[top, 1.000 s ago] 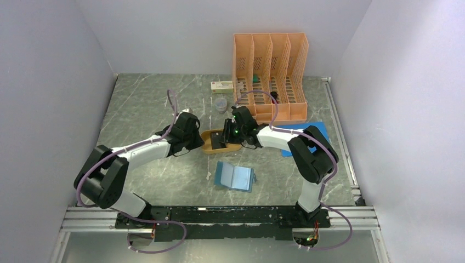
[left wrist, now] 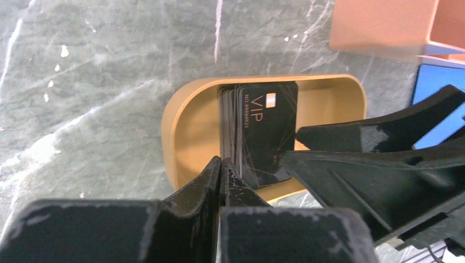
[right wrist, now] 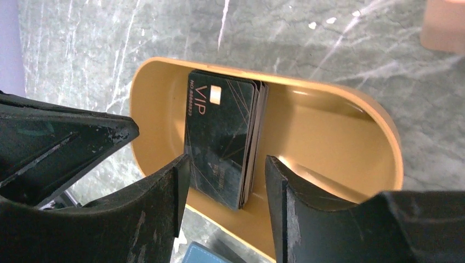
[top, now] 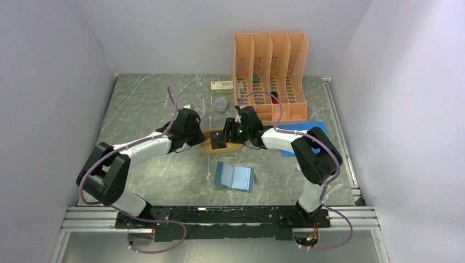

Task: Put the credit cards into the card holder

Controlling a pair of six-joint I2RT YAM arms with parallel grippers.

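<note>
Several black cards (right wrist: 219,131) lie stacked in an orange-yellow tray (right wrist: 323,87), the top one printed "VIP". My right gripper is open above this stack, one finger to each side, with nothing held. In the left wrist view, my left gripper is shut, its tips together over the tray's near left part. I see nothing clearly between them. From above, it is at the tray's left end (top: 203,141). The blue card holder (top: 234,176) lies spread open on the table in front of the tray; only its corner shows in the right wrist view.
An orange divided rack (top: 271,76) stands at the back right. Near it are a small box (top: 222,86) and a clear cup (top: 220,104). Partly under the right arm is a blue sheet (top: 307,129). The left table area is free.
My right gripper has shifted slightly to the right over the tray. The left arm has barely moved. Tray and card holder stay in place.
</note>
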